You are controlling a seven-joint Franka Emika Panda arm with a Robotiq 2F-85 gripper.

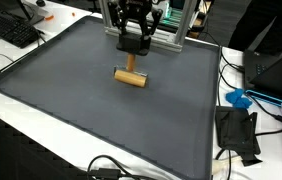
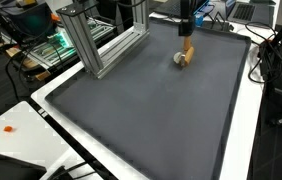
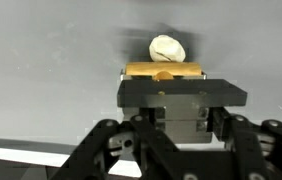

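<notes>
A small roller with an orange-tan cylinder [image 1: 130, 77] and an orange handle [image 1: 131, 61] hangs upright below my gripper [image 1: 132, 50], which is shut on the dark block at the top of the handle. In the wrist view the cylinder [image 3: 163, 69] lies crosswise just beyond the dark fingers [image 3: 141, 88]. A pale, doughy lump [image 3: 167, 48] sits at the cylinder's edge, on the side away from the gripper. Exterior view 2 shows the lump [image 2: 178, 58] beside the cylinder; whether they touch, I cannot tell. In exterior view 1 the roller hides most or all of the lump.
The grey mat [image 1: 91, 105] is broad and clear around the roller. A grey metal rack [image 2: 111, 45] stands along one edge. Beyond the mat lie a keyboard [image 1: 8, 28], a blue item [image 1: 238, 98] and a black pouch [image 1: 236, 133].
</notes>
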